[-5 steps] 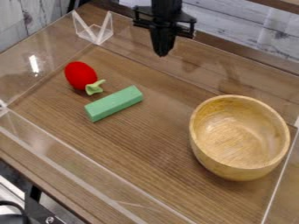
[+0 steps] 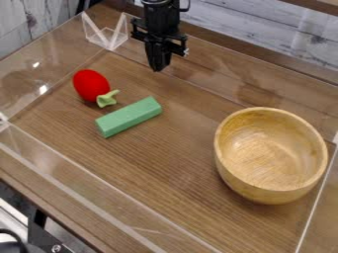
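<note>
My black gripper [image 2: 160,47] is at the top centre of the camera view, over the back of the wooden table. Its fingers are small and dark at this distance, and I see nothing clearly held between them. Below and to the left lies a red object with a pale green part [image 2: 91,85]. A green block [image 2: 129,117] lies in the middle left of the table, and a large yellow bowl [image 2: 271,153] stands at the right.
A clear, transparent object [image 2: 107,30] is at the back left, left of my gripper. The centre, back right and front of the table [image 2: 158,198] are bare.
My gripper has moved leftward along the back of the table and its shape now looks narrower and more upright. The objects on the table have stayed in place.
</note>
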